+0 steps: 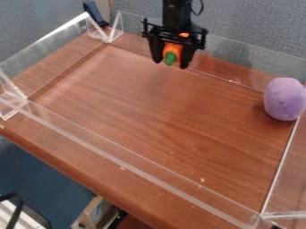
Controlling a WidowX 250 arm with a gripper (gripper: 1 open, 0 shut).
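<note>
My black gripper (173,54) hangs near the back middle of the wooden tray floor, holding a small orange-and-green object (171,54), apparently a toy carrot, between its fingers. A purple oval object (284,98), like an eggplant or plush ball, sits at the right side of the tray.
Clear plastic walls (143,175) border the wooden surface (143,116), whose middle is empty. A dark blue item (95,14) stands at the back left corner, outside the open floor area. Grey wall lies behind.
</note>
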